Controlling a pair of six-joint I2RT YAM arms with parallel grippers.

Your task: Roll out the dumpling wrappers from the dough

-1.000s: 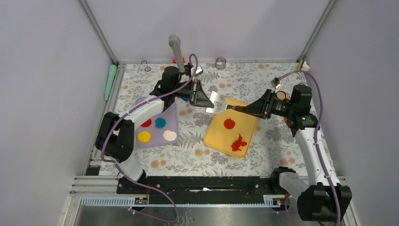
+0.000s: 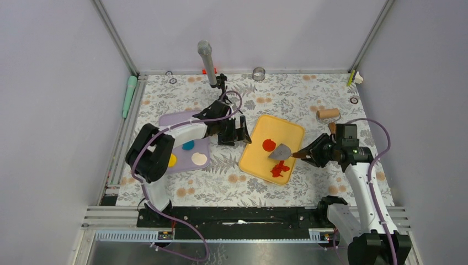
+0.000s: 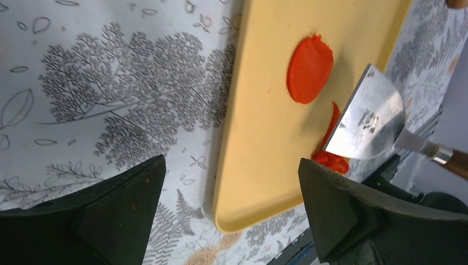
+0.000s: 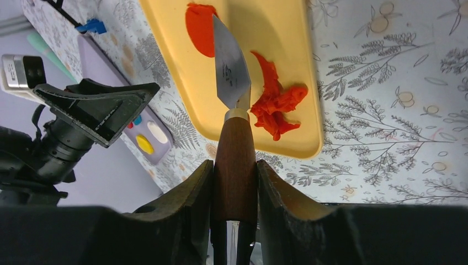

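Observation:
A yellow tray (image 2: pixel 257 163) holds a flattened red dough disc (image 2: pixel 269 144) and a crumpled, irregular red dough piece (image 2: pixel 280 169). My right gripper is shut on the wooden handle of a metal scraper (image 2: pixel 279 152), whose blade sits over the tray between the two dough pieces. My left gripper is open with nothing between its fingers, at the tray's left edge; in the left wrist view it looks down on the tray and patterned mat.
A lilac board (image 2: pixel 185 164) with coloured dough discs lies left, partly under the left arm. A wooden roller (image 2: pixel 328 113) lies right of the tray, a glass cup (image 2: pixel 259 73) at the back. The mat in front of the tray is clear.
The scraper in my right gripper has moved down and right from near the left gripper to over the tray. The left gripper has moved toward the front, beside the tray.

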